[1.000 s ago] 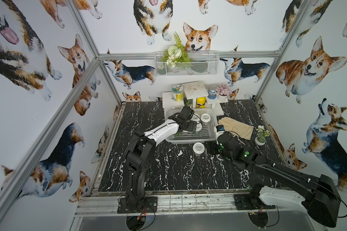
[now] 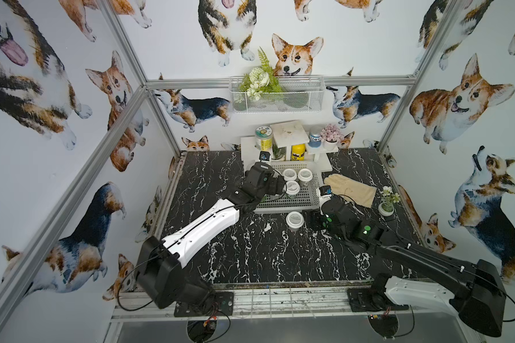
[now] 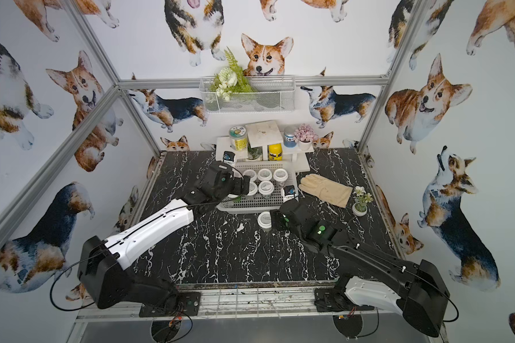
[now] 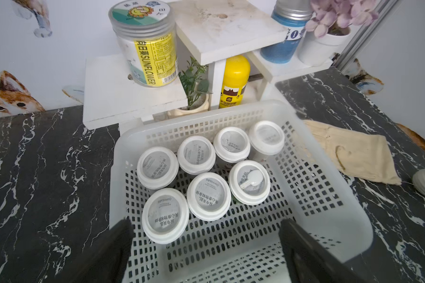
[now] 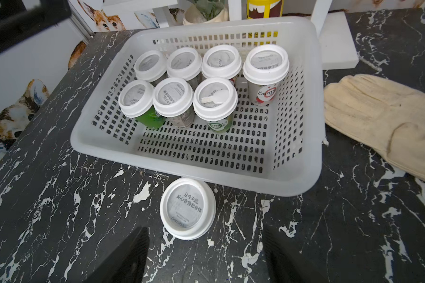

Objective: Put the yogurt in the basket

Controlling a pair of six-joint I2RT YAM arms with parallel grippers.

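Note:
One white-lidded yogurt cup [image 5: 188, 208] stands upright on the black marbled table, just outside the near side of the white perforated basket [image 5: 193, 172]. Several more lidded yogurt cups [image 4: 208, 196] stand inside that basket, grouped toward its back and left. My right gripper is open, its fingers [image 5: 132, 257] apart on either side of the loose cup in the wrist view, with nothing held. From above, it sits low to the right of that cup. My left gripper stands open and empty over the basket's left part, above the cups.
Behind the basket is a white shelf [image 4: 137, 103] carrying a jar [image 4: 146, 44], a blue bottle [image 4: 285, 33] and a pink flower pot [image 4: 328, 35]. A beige glove [image 5: 387, 122] lies right of the basket. The table's front is clear.
My left gripper has lifted and drawn back to the left over the basket, its arm now bent outward, uncovering more cups. The right arm and the loose cup look nearly unmoved.

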